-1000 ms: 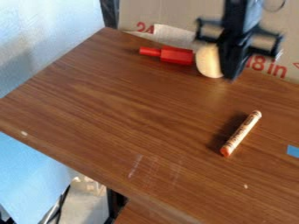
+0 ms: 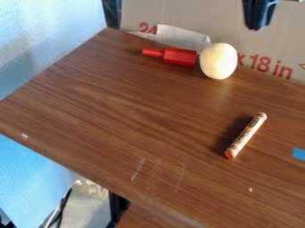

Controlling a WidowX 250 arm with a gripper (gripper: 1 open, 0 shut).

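The black gripper (image 2: 259, 12) shows only in part at the top right edge, above the cardboard; whether it is open or shut cannot be told. Below it, on the back of the wooden table, a pale egg-shaped object (image 2: 218, 61) sits beside a red object with a thinner handle-like end (image 2: 179, 57). A white crayon-like stick with orange ends (image 2: 245, 135) lies on the right part of the table.
Cardboard (image 2: 167, 13) stands behind the table (image 2: 119, 116). A small blue patch (image 2: 298, 152) is at the right edge. The middle and left of the tabletop are clear; blue material lies beyond the left edge.
The gripper has risen away from the pale egg-shaped object, mostly out of the top of the view. The objects on the table look unmoved.
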